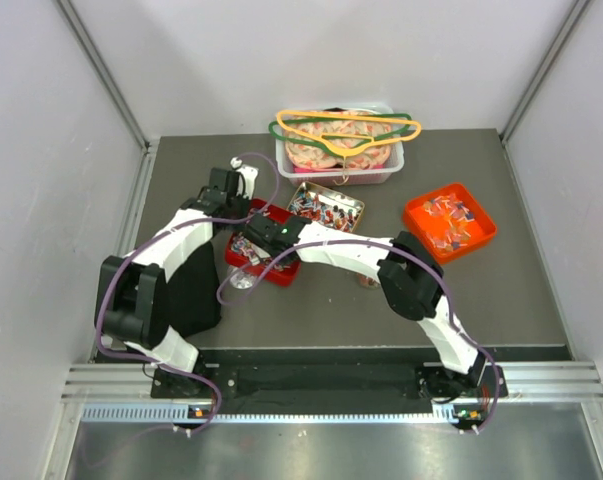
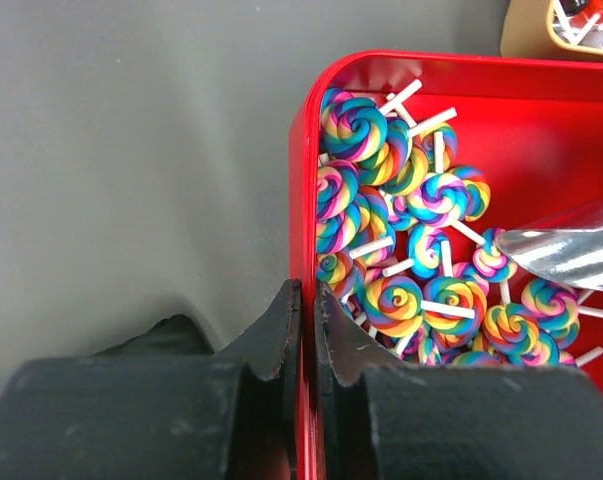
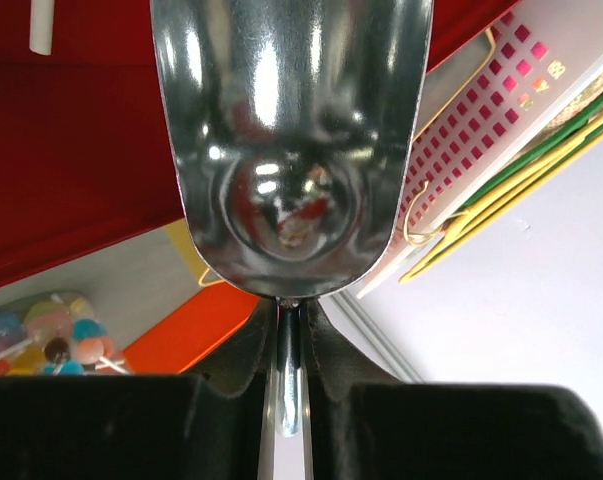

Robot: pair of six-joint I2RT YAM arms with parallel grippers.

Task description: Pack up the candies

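Observation:
Swirled rainbow lollipops [image 2: 436, 200] fill part of a red box [image 2: 521, 85], heaped against the wall that my left gripper is shut on. A metal scoop [image 3: 291, 150] has its handle between the fingers of my right gripper. In the left wrist view the scoop's tip [image 2: 571, 250] reaches down among the lollipops. Its upturned bowl fills the middle of the right wrist view and holds no candy that I can make out. From the top, the red box [image 1: 281, 277] lies under both grippers, partly covered by the right arm.
Behind the red box is a tan-rimmed box of candies [image 1: 326, 207]. An orange box [image 1: 451, 220] with wrapped candies stands right. At the back, a white basket [image 1: 371, 176] carries hangers. A clear jar [image 1: 243, 279] stands beside the red box. The front right table is bare.

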